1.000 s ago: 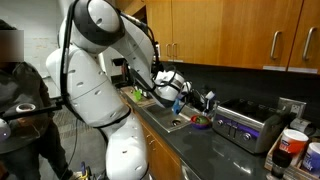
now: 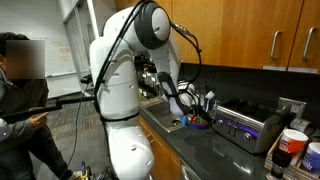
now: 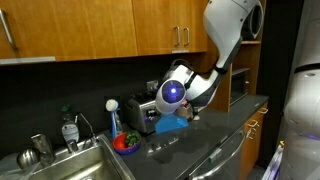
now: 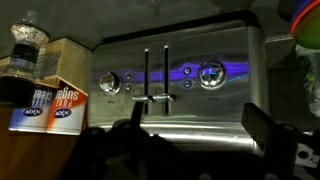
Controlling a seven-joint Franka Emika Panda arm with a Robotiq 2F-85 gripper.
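Observation:
A silver toaster (image 2: 238,125) stands on the dark counter against the back wall. In the wrist view its front panel (image 4: 180,75) faces the camera, with two upright lever slots (image 4: 155,70) between round knobs (image 4: 212,74). My gripper is open at the lower part of that view, and nothing shows between its dark fingers. Its height and distance from the toaster cannot be told. In exterior view 2 the arm's round joint (image 3: 173,92) partly covers the toaster (image 3: 145,107).
Cups and boxes (image 2: 292,145) stand right of the toaster; a dark-topped bottle (image 4: 22,65) is near them. A colourful bowl (image 3: 127,143) lies between toaster and sink (image 3: 85,165). Cabinets (image 2: 235,30) hang above. The front counter (image 2: 210,155) is mostly clear.
The arm has swung to the right in exterior view 1, and its wrist has come closer to the toaster. The toaster and the items beside it have stayed put.

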